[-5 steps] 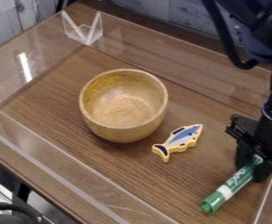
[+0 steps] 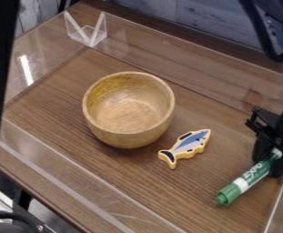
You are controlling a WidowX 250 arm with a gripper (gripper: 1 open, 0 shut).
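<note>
At the right edge, my dark gripper (image 2: 270,147) is shut on a green tube (image 2: 238,185) with a white label, which slants down-left from the fingers with its lower end low over or on the tabletop; which of the two I cannot tell. Left of it lies a yellow-edged blue and white fish piece (image 2: 185,146). A tan round bowl (image 2: 129,126) sits in the middle-left of the table.
The wooden table (image 2: 119,191) has clear edges along the left and back. A clear wire-like holder (image 2: 86,32) stands at the back left corner. The area behind the bowl and fish is bare.
My gripper and the green tube have moved slightly up the view, away from the front edge. The upper arm has shifted as well. The fish and bowl are unmoved.
</note>
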